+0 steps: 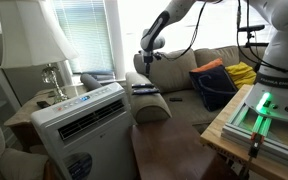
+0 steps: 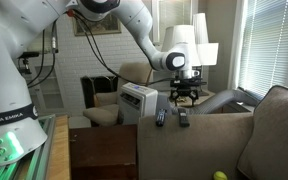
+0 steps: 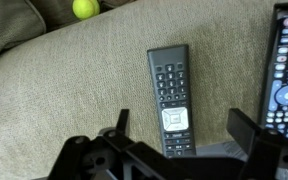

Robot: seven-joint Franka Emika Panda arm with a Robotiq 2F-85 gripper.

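My gripper is open above a slim black remote (image 3: 171, 95), with a finger on either side in the wrist view and nothing held. The remote's lower end runs down between the fingers, partly hidden by the gripper. A second, wider black remote (image 3: 285, 75) lies to its right, outside the fingers. Exterior view 2 has my gripper (image 2: 187, 98) over the sofa arm, above two dark remotes, one on the right (image 2: 183, 118) and one on the left (image 2: 161, 117). In exterior view 1, the gripper (image 1: 147, 66) hangs above the sofa's arm.
A yellow-green ball (image 3: 86, 8) rests on the sofa, away from the remotes. A white boxy appliance (image 1: 86, 130) stands beside the sofa, near a lamp (image 1: 46, 45). Blue (image 1: 214, 88) and orange (image 1: 209, 66) cushions lie on the seat.
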